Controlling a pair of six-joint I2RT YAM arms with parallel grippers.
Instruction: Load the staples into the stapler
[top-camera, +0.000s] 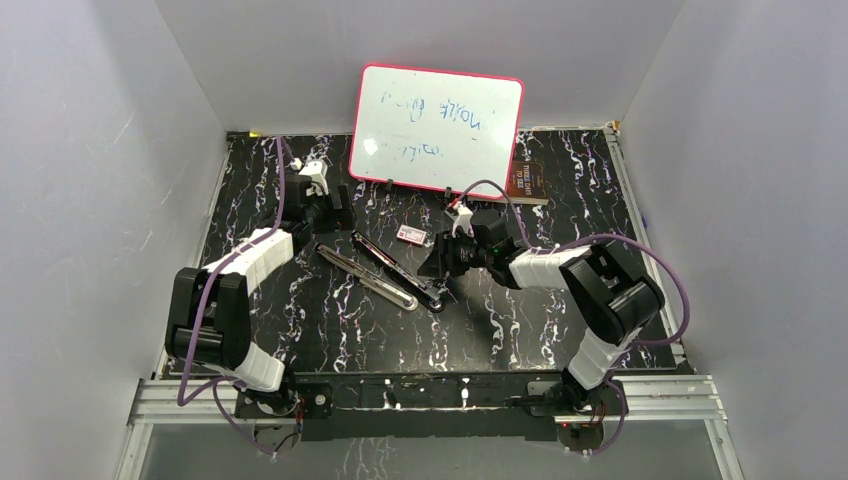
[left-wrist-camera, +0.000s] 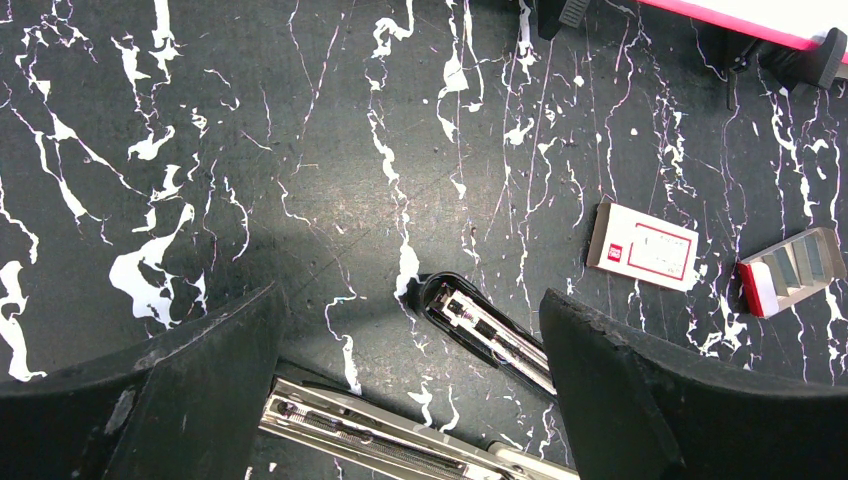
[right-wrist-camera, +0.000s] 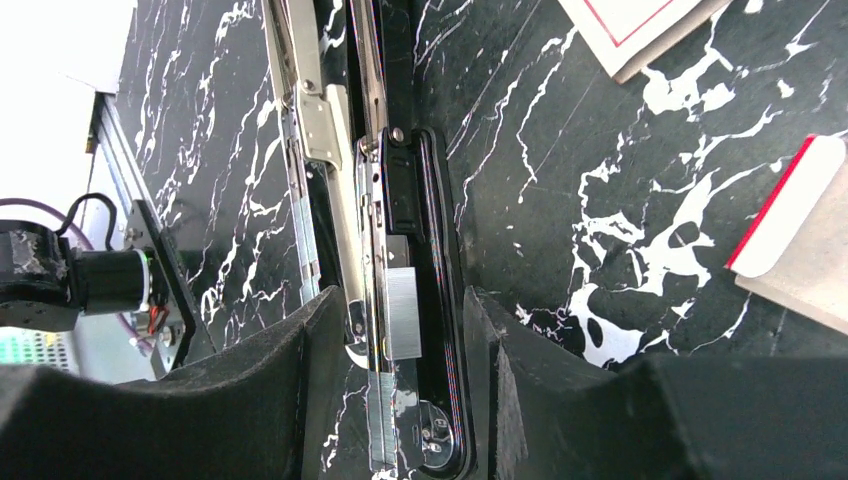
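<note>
Two long staplers lie swung open on the dark marbled table: a black one (top-camera: 383, 258) and a silver-beige one (top-camera: 358, 273). In the right wrist view a grey strip of staples (right-wrist-camera: 403, 312) sits in the channel of the black stapler (right-wrist-camera: 432, 240), toward its near end. My right gripper (top-camera: 436, 262) is open above that end, its fingers (right-wrist-camera: 483, 325) apart on either side in view, holding nothing. Up by the far ends of the staplers, my left gripper (top-camera: 345, 208) stands open and empty. The left wrist view shows the black stapler's far end (left-wrist-camera: 470, 320) with its rail exposed.
A white and red staple box (left-wrist-camera: 645, 247) lies right of the black stapler, and its open tray (left-wrist-camera: 795, 270) is farther right. A whiteboard (top-camera: 438, 128) and a book (top-camera: 527, 181) are at the back. The right side of the table is clear.
</note>
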